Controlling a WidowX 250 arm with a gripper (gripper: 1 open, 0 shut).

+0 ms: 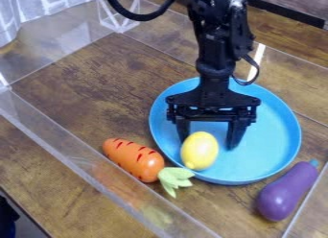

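Observation:
My black gripper hangs over a blue round plate, its fingers spread open above and behind a yellow lemon-like toy that rests in the front left of the plate. Nothing shows held between the fingers. An orange carrot toy with pale green leaves lies outside the plate to the left front, and a purple eggplant toy lies outside it to the right front.
Clear plastic walls edge the wooden surface, running along the left, front and right. The wood to the left of the plate is bare.

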